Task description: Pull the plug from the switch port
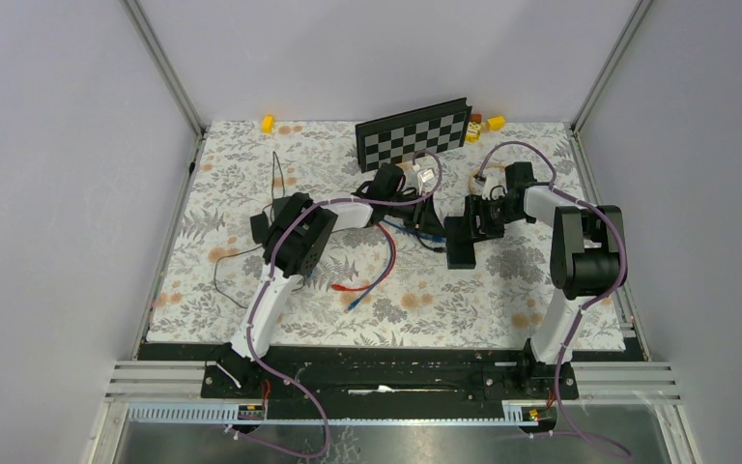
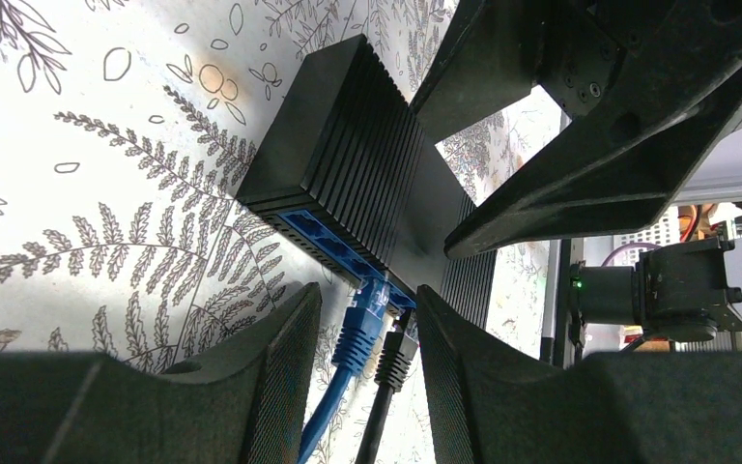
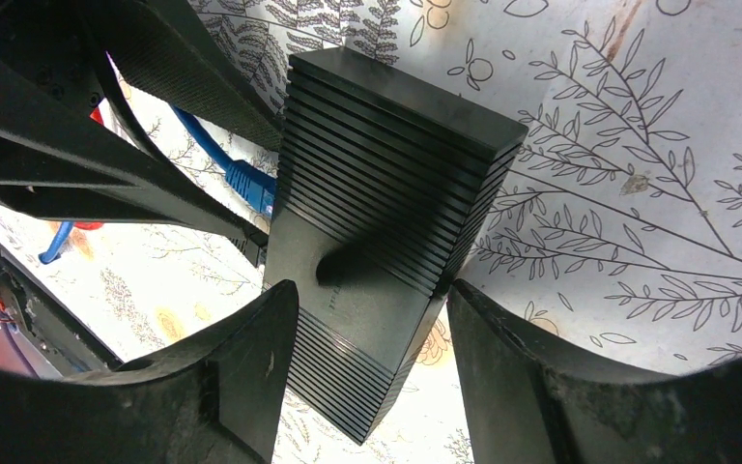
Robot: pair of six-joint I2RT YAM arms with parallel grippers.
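Observation:
The black ribbed switch (image 1: 461, 253) lies on the patterned surface. In the left wrist view, a blue plug (image 2: 359, 329) sits at its port side, with a dark plug (image 2: 396, 358) beside it. My left gripper is at the blue plug, its fingers either side; whether they grip is unclear. My right gripper straddles the switch (image 3: 391, 164), one finger at its right side; whether it grips cannot be told.
A checkered board (image 1: 411, 135) stands at the back, with yellow blocks (image 1: 496, 124) beside it. Loose red and blue cables (image 1: 357, 304) lie front-left of the switch; a dark cable lies at far left.

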